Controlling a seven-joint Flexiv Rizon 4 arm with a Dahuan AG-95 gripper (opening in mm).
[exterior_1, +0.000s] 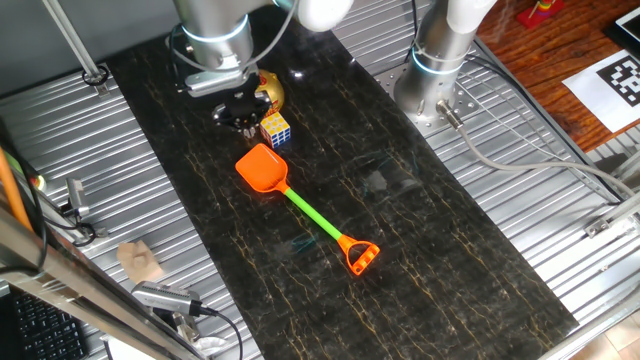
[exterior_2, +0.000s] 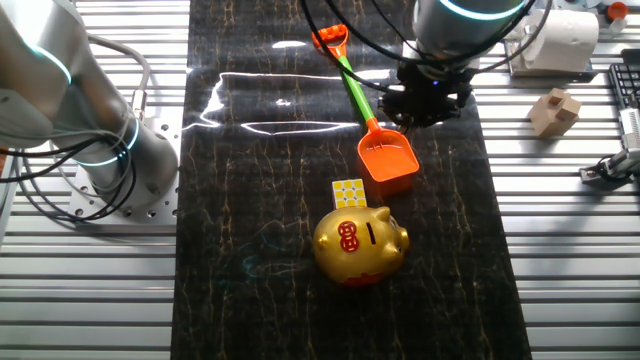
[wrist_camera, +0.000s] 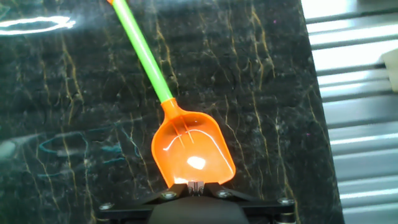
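Observation:
A toy shovel with an orange scoop (exterior_1: 262, 168), a green shaft (exterior_1: 313, 213) and an orange handle (exterior_1: 361, 256) lies flat on the black marbled mat. My gripper (exterior_1: 250, 132) is above the mat just beyond the scoop's front edge. In the wrist view, the tips of my gripper meet in front of the scoop (wrist_camera: 193, 149) and look shut, with nothing visible between them. A Rubik's cube (exterior_1: 275, 129) sits beside the gripper, near the scoop. Behind the cube stands a golden piggy bank (exterior_2: 358, 246), partly hidden by the gripper in exterior view 1.
A wooden block (exterior_2: 554, 113) rests on the slatted metal table, off the mat. My own arm's base (exterior_1: 425, 95) stands at the mat's opposite edge. The mat (exterior_1: 440, 270) is bare around the shovel's handle.

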